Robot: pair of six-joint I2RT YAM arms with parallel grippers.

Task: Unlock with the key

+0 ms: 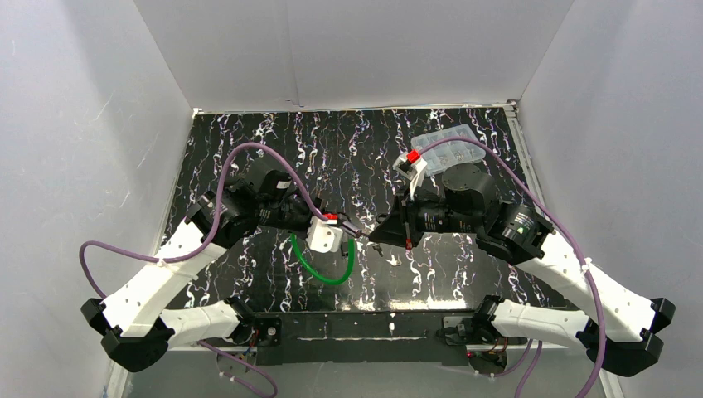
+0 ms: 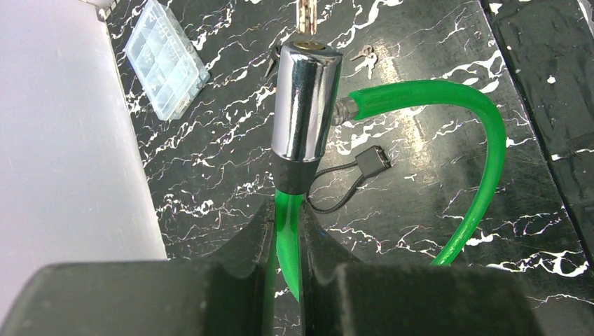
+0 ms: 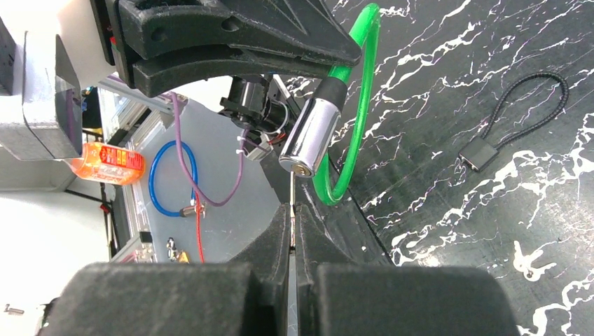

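Note:
In the left wrist view, my left gripper is shut on the green cable lock (image 2: 307,105), gripping it just under the black collar of its chrome cylinder. The cylinder's keyhole end points away from the fingers. A thin metal key (image 3: 293,203) is pinched upright in my right gripper, which is shut on it. In the left wrist view the key's blade (image 2: 306,15) hangs just off the lock face, roughly in line with the keyhole; a small gap seems to show. From the right wrist view I cannot tell whether its tip touches the lock.
A small black padlock-like piece with a cord loop (image 3: 478,153) lies on the black marbled table. Loose keys (image 2: 366,58) rest nearby. At the back right stands a clear compartment box (image 1: 448,148). Open table surrounds both grippers; the green cable loops below the left one.

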